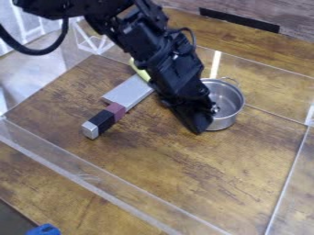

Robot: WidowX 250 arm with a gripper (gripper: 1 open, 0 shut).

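Note:
The black arm reaches in from the top left to the middle, where its gripper (199,117) points down over the near-left side of a steel pot (226,103), covering part of it. The fingertips are dark and hard to make out; I cannot see anything held between them. Left of the gripper, a silver bar (127,93) with a dark, maroon-banded end (99,124) lies on the wooden table (160,184). A yellow-green object (140,73) is mostly hidden behind the arm.
The front and right of the table are clear. A clear strip crosses the lower left, and a small blue object (43,229) sits at the bottom-left edge. The back of the table is largely bare.

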